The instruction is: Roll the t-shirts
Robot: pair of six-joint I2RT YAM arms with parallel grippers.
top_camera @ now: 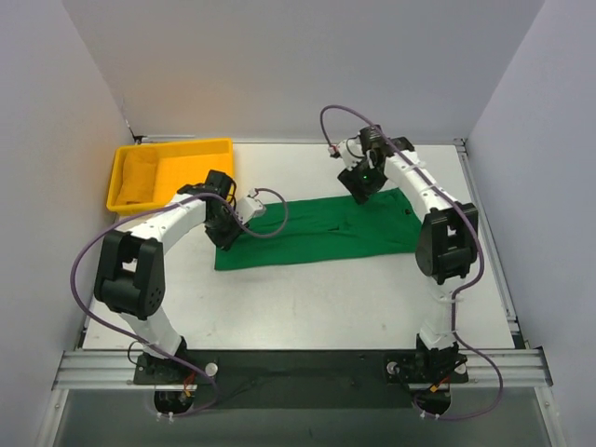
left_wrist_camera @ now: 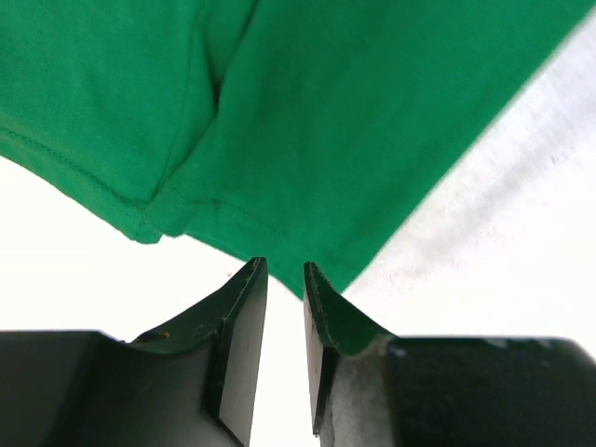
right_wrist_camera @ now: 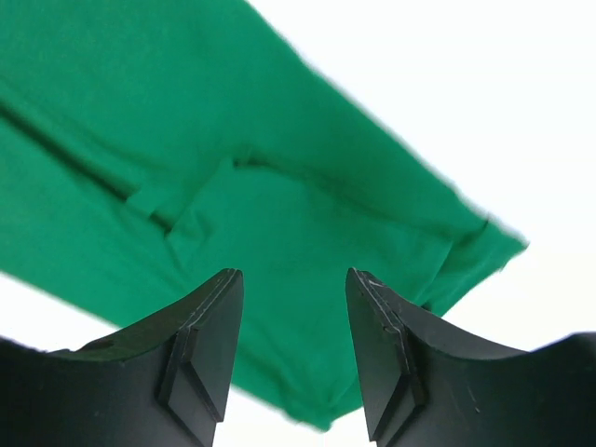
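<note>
A green T-shirt lies as a long band across the white table, with folds and creases at both ends. My left gripper is over the shirt's left end, its fingers a little apart at the cloth's lower corner, nothing visibly between them. My right gripper hangs open above the creased right end of the shirt. In the top view both wrists hide parts of the cloth.
A yellow bin with cloth-like yellow interior stands at the back left. Bare table lies in front of the shirt and behind it. Walls bound the workspace at back and sides.
</note>
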